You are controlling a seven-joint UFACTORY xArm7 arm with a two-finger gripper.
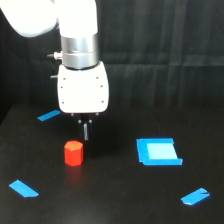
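A small red block rests on the dark table, left of the middle. My gripper hangs from the white arm, its thin dark fingers pointing down just behind and slightly right of the block's top. Against the dark background the spacing of the fingers is too faint to tell whether they are open or shut. The block appears to stand on the table, and whether a finger touches it cannot be made out.
On the right lies a pale square framed with blue tape. Blue tape strips mark the table at front left, back left and front right. Bare table separates the block from the square.
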